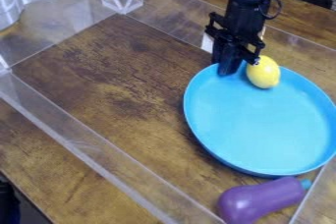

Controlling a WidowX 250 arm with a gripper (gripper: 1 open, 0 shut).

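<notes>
My black gripper (229,57) is low over the upper rim of a blue plate (256,124), just left of a yellow object (264,73) that rests at the plate's upper right. The fingertips are dark and small in the view; I see nothing clearly held between them, and whether they touch the yellow object is unclear.
A purple eggplant (258,200) lies below the plate at the lower right. Clear plastic walls edge the wooden surface (105,90), which is bare to the left of the plate. A small white item is partly hidden behind my gripper.
</notes>
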